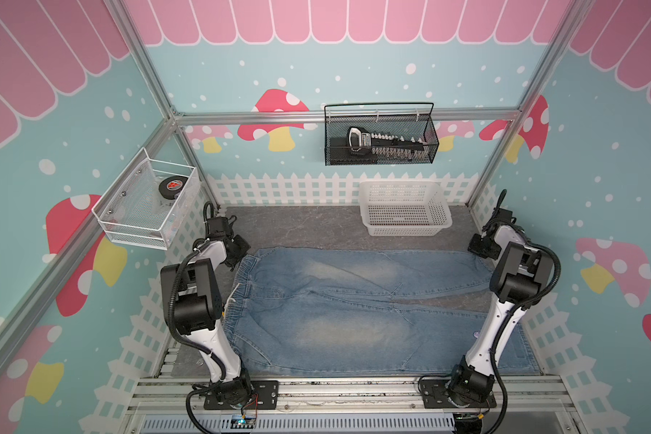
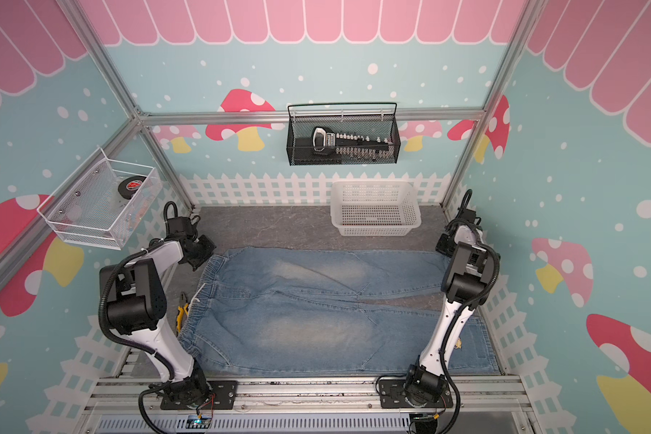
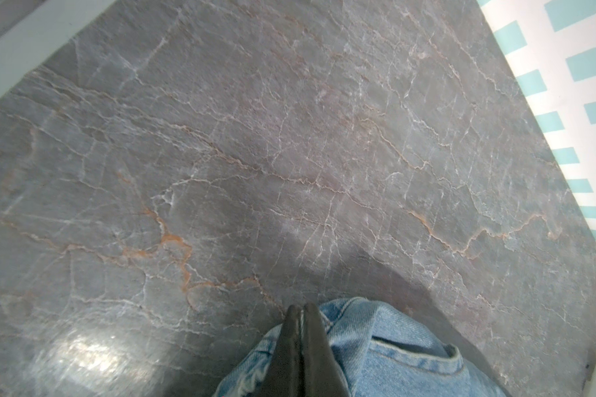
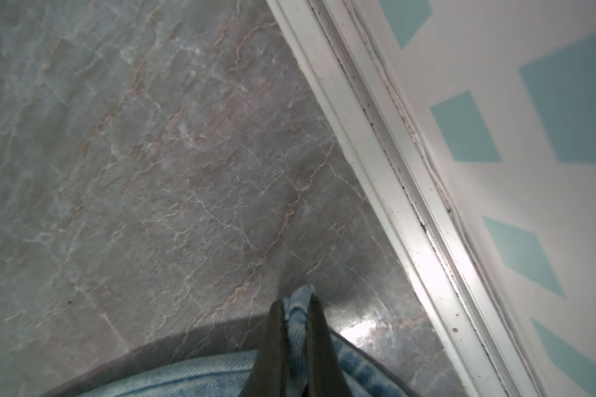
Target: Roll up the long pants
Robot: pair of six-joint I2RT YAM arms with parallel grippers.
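Note:
The blue denim pants (image 1: 340, 289) lie flat across the table, with the gathered elastic waistband (image 1: 237, 289) on the left and the leg ends toward the right. At the far corner of the waistband is my left gripper, its fingers shut; denim rises right behind and around them, but whether cloth is pinched between the tips is hard to see. My right gripper is at the far leg's hem corner, shut on a fold of denim that pokes up between its fingers. Part of the near leg is hidden under my right arm.
A white plastic basket (image 1: 405, 213) stands at the back of the table, right of centre. Bare grey tabletop (image 1: 296, 225) shows behind the pants. Yellow-handled pliers (image 2: 182, 314) lie left of the waistband. A metal rail (image 4: 377, 165) borders the right side.

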